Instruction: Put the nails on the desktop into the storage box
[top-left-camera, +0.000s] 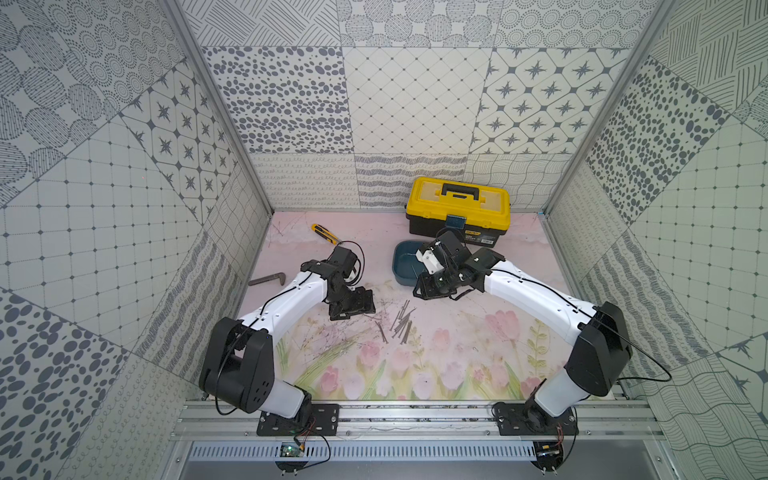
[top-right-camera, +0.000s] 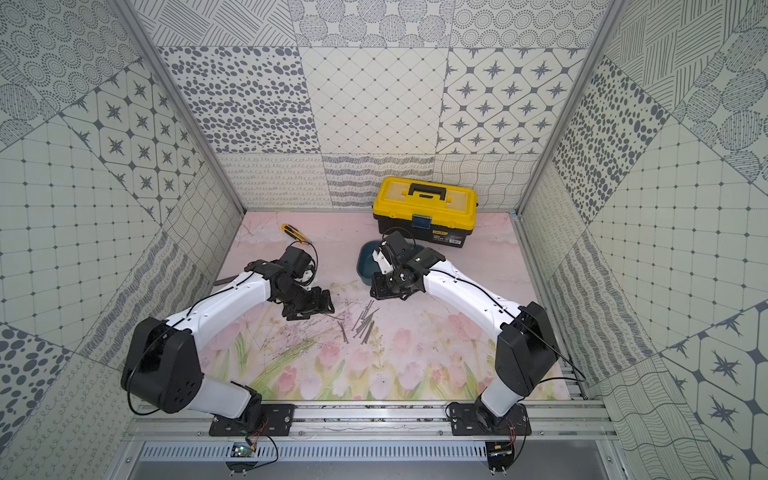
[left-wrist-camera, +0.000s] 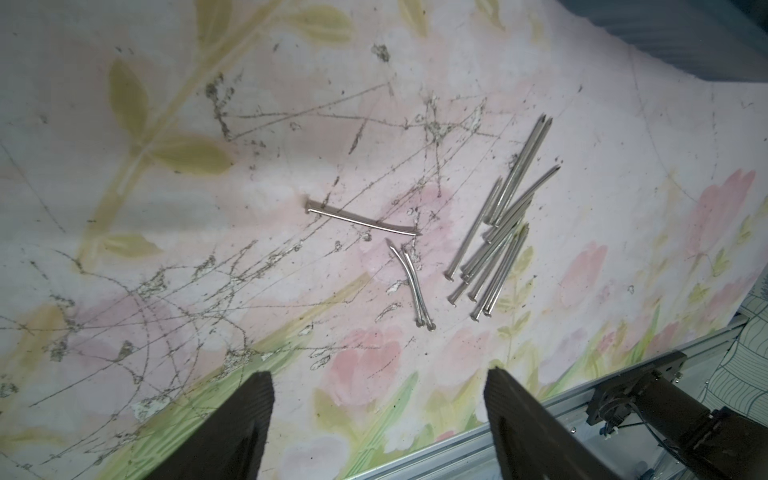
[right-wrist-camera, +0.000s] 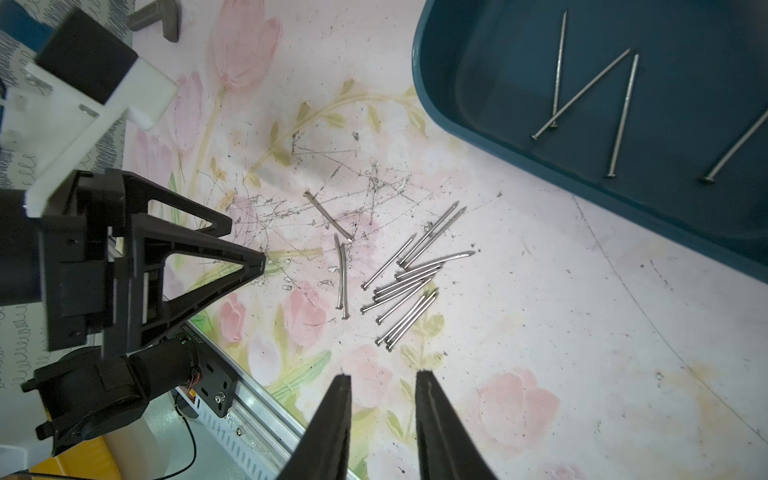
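Note:
Several loose nails (left-wrist-camera: 512, 172) lie in a cluster mid-table, with a bent one (left-wrist-camera: 360, 221) and a crossing pair apart to its left. The dark blue storage box (right-wrist-camera: 436, 96) behind them holds several nails (right-wrist-camera: 622, 116). My left gripper (top-left-camera: 352, 304) hovers low left of the nails, its fingers wide apart and empty in its wrist view. My right gripper hangs above and behind the nails, partly hiding the box in the top views; its fingers are parted, with nothing between them.
A yellow-and-black toolbox (top-left-camera: 456, 200) stands at the back right. A utility knife (top-left-camera: 323, 233) lies back left, a grey L-shaped tool (top-left-camera: 264, 280) at the left edge. The table's front and right are clear.

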